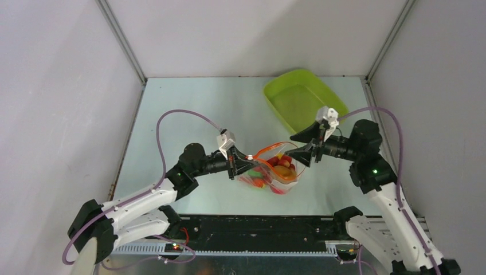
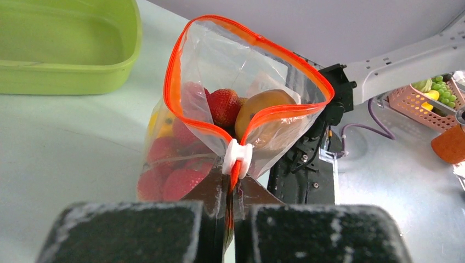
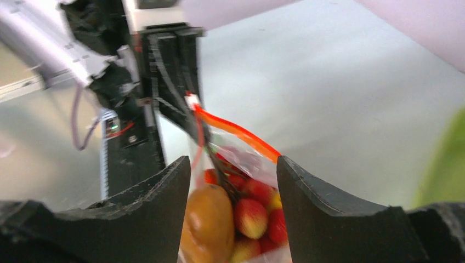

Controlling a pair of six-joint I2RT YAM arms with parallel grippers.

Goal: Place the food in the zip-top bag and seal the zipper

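Note:
A clear zip bag point(image 1: 269, 177) with an orange zipper rim stands open mid-table, holding strawberries point(image 2: 224, 107) and a brown-yellow oval food point(image 2: 263, 107). My left gripper point(image 1: 247, 160) is shut on the bag's zipper end beside the white slider point(image 2: 238, 159), as the left wrist view shows. My right gripper point(image 1: 298, 146) is open above the bag's right part; in the right wrist view its fingertips stand either side of the bag's mouth, over the food.
A green bin point(image 1: 304, 97) stands at the back right, close behind the bag, looking empty. The table's left part point(image 1: 172, 103) is clear.

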